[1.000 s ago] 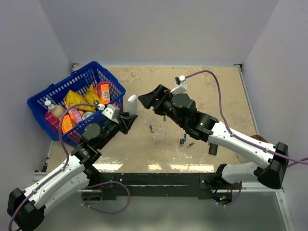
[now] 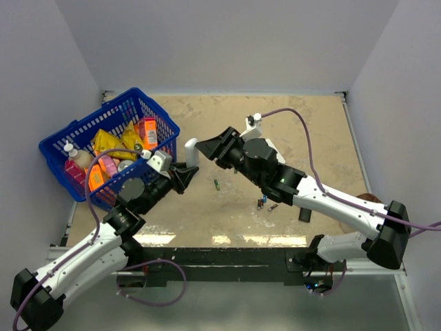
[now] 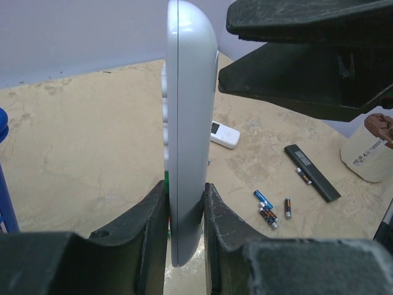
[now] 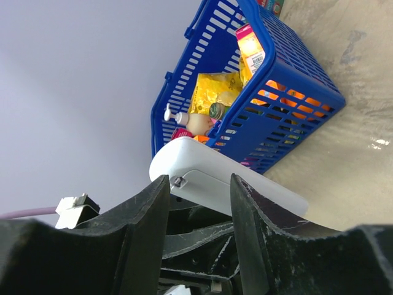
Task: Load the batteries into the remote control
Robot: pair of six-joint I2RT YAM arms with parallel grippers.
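Observation:
A white remote is held upright by my left gripper, which is shut on its lower end. My right gripper has its fingers apart at the remote's upper end, its tips close to the white casing; whether they touch is unclear. In the left wrist view, loose batteries lie on the table, some blue, some dark, near a dark remote. A small green battery lies mid-table.
A blue basket of packaged goods stands at the left. A second white device lies on the table behind the held remote. A beige container is at the right. The table's middle is mostly clear.
My right gripper has shifted slightly toward the held remote over the last second, its wrist turning a little. The left gripper and remote have barely moved.

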